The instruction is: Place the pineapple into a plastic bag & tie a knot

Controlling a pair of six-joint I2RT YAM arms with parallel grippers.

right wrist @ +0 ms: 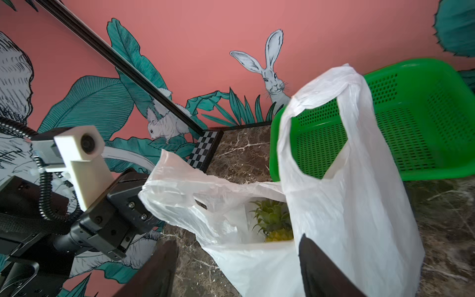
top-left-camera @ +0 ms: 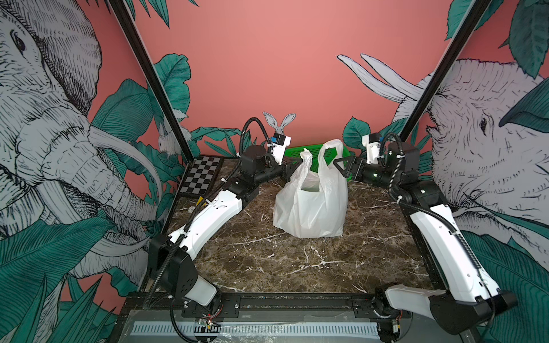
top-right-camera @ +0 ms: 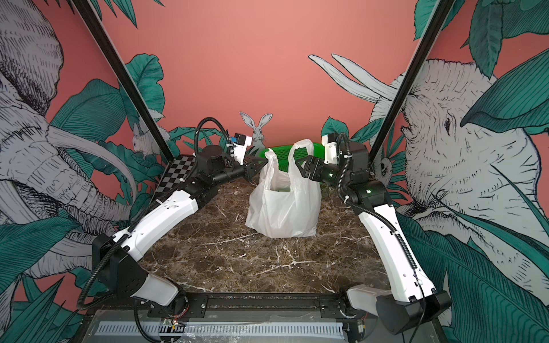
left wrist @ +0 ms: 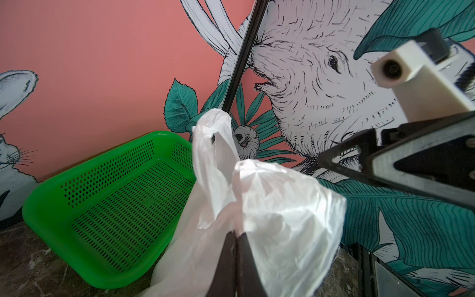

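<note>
A white plastic bag (top-left-camera: 313,208) stands upright in the middle of the table, its mouth gaping. Inside, the leafy crown of the pineapple (right wrist: 272,215) and a little yellow skin show in the right wrist view; the bag hides the remainder. My left gripper is shut on the bag's left handle (right wrist: 165,190), thin plastic at its tips. The right handle loop (top-left-camera: 330,149) rises on its own. My right gripper is open beside that loop, its fingers (right wrist: 316,267) apart on the near side of the bag.
Behind the bag, against the back wall, sits an empty green basket (left wrist: 123,208). A checkered board (top-left-camera: 200,175) lies at the back left. The front of the marble table (top-left-camera: 286,265) is clear.
</note>
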